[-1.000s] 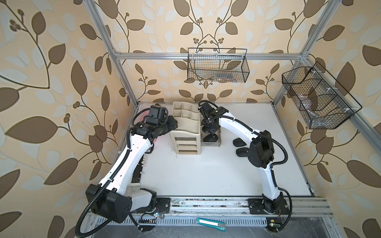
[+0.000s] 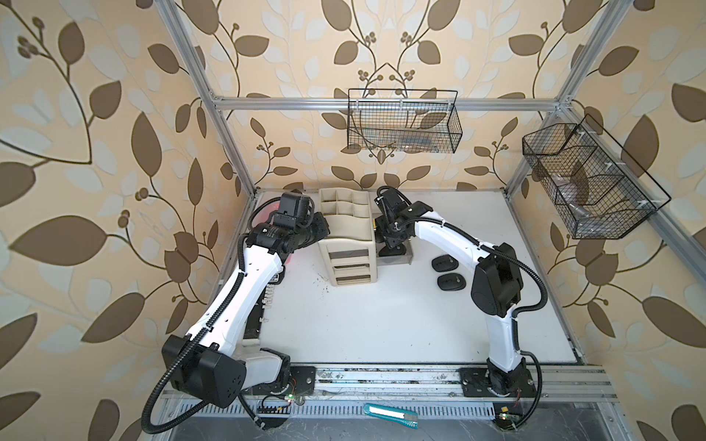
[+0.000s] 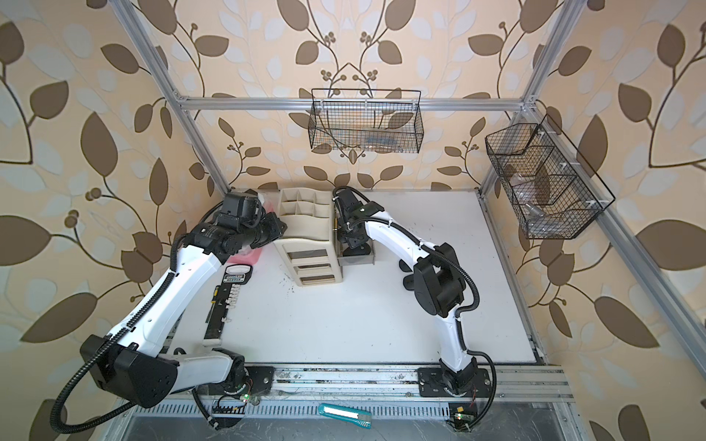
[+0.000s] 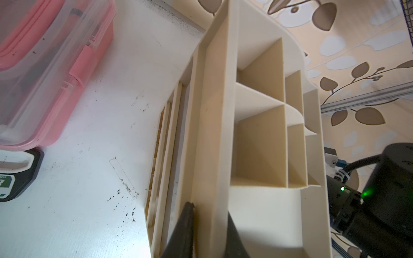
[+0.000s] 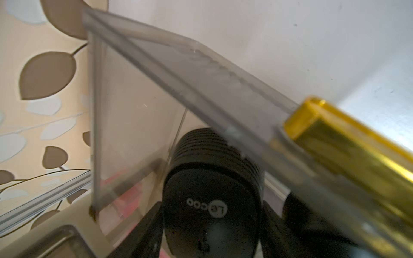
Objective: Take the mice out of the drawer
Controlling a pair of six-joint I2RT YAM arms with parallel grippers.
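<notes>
The cream drawer organiser stands mid-table, a clear drawer pulled out from its right side. My left gripper is shut on the organiser's left wall. My right gripper is open down inside the clear drawer, its fingers either side of a black mouse with a ridged end. Another dark mouse lies beside it, partly hidden by the drawer wall.
Two mice lie on the table right of the drawer. A pink container and a black keyboard-like item are at left. The table's front middle is clear.
My right gripper and arm have shifted slightly to the right over the drawer. The organiser moves slightly; the left arm is nearly still.
</notes>
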